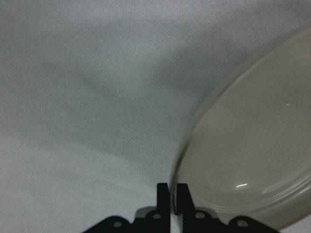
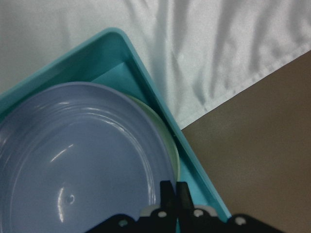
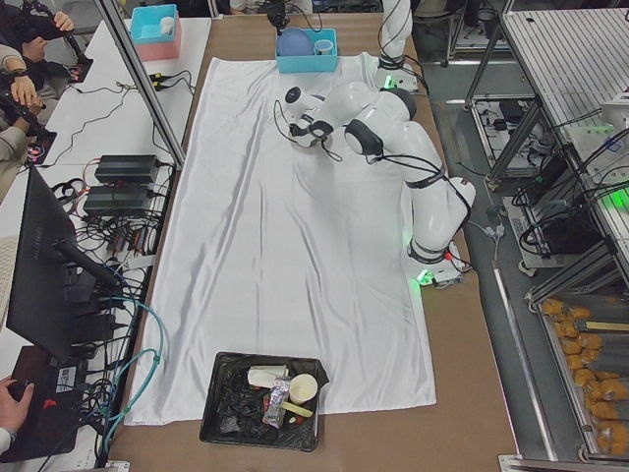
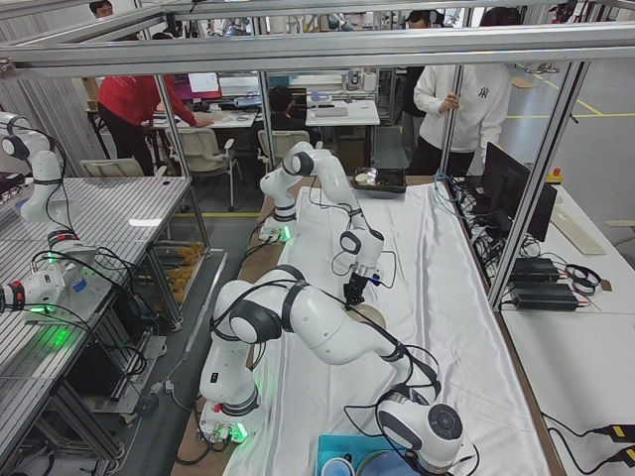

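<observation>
A pale translucent round dish [image 1: 243,136] lies on the white cloth in the left wrist view, partly hidden by an arm in the right camera view [image 4: 365,315]. My left gripper is shut on its rim. In the right wrist view, a blue plate [image 2: 82,150] sits over a pale green one [image 2: 170,145] in a turquoise bin [image 2: 112,36]. My right gripper is at the blue plate's rim, its fingers close together; whether they grip it is unclear.
A black bin [image 3: 265,393] with assorted items stands at the cloth's other end. A blue cup [image 3: 322,47] is in the turquoise bin. The middle of the white cloth [image 3: 275,246] is clear. A monitor and electronics line one side.
</observation>
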